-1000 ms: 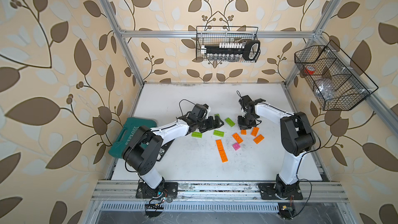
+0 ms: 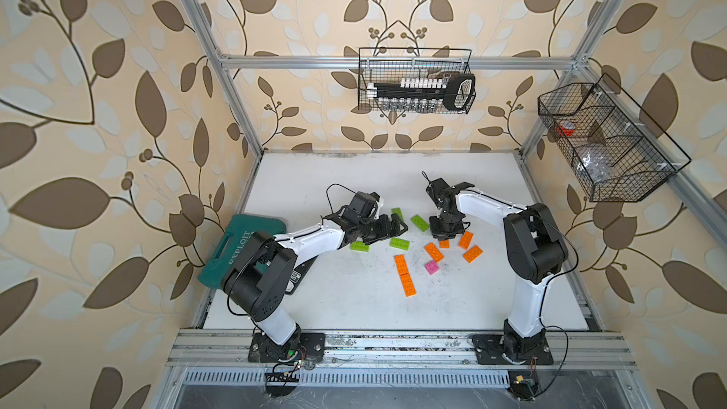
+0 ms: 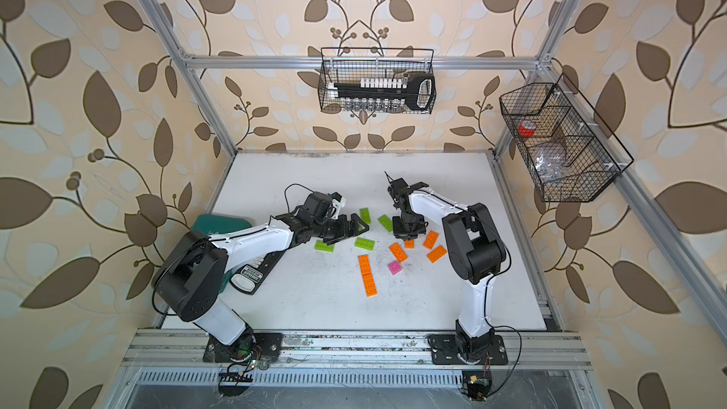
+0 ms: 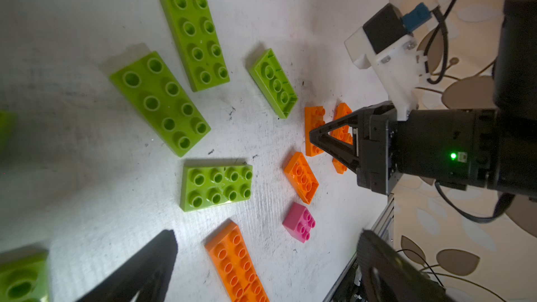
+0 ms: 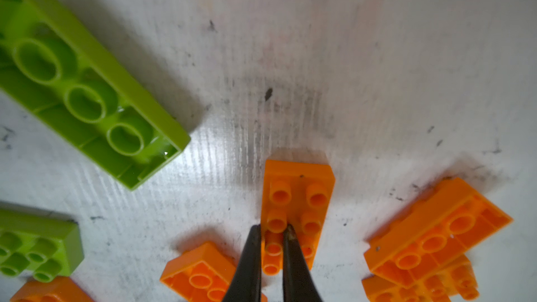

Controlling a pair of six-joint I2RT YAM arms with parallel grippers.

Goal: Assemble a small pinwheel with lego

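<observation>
Loose bricks lie on the white table: green bricks (image 4: 159, 103), orange bricks (image 4: 235, 257) and a pink brick (image 4: 299, 221). My right gripper is low over an upright-studded orange brick (image 5: 296, 179), its fingertips among the studs at the near part; whether it grips it I cannot tell. My left gripper stands open above the green bricks, with nothing held between its blurred fingers.
A teal case (image 2: 227, 250) with a dark tool beside it lies on the left. Wire baskets (image 2: 416, 83) hang on the back and right rails. The back of the table is clear.
My right arm has shifted slightly to the left. The left arm and the bricks look nearly unchanged.
</observation>
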